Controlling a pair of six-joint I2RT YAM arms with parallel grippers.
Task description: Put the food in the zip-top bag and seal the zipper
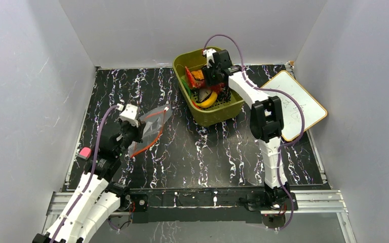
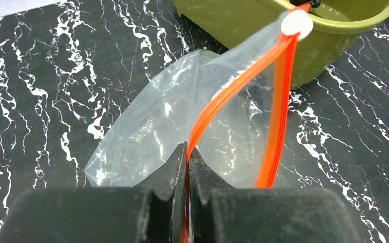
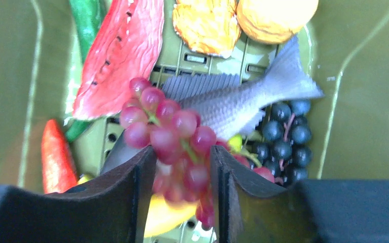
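Observation:
In the left wrist view my left gripper is shut on the orange-edged rim of the clear zip top bag [image 2: 147, 126]. The bag's mouth gapes, with a white slider [image 2: 297, 23] at the far end of the orange zipper [image 2: 279, 111]. No food shows inside. Over at the green basket [image 1: 218, 116], my right gripper [image 1: 211, 76] is down inside. Its fingers stand part open around a bunch of red grapes [image 3: 167, 136]; whether they grip it I cannot tell. Behind the grapes lies a grey fish [image 3: 238, 104].
Around the grapes lie a watermelon slice [image 3: 124, 55], dark grapes [image 3: 286, 136], a red pepper [image 3: 55, 157] and a yellow banana [image 3: 167, 215]. A whiteboard [image 1: 296, 106] lies at right, a pink block [image 1: 84, 153] at left. The middle table is clear.

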